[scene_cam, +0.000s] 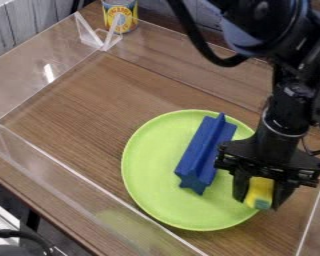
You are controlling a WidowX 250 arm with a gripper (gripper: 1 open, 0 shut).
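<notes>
My gripper (258, 180) is low at the right side of the green plate (156, 170), shut on a small yellow block (260, 193) with a pale green-blue patch. The block is partly hidden by the black fingers. To its left on the plate lies a long blue block (203, 152), close to the gripper.
A can (120, 15) with a yellow label stands at the back left beside a clear clip. Clear walls (29, 70) edge the wooden tray. The wood left of and behind the plate is free.
</notes>
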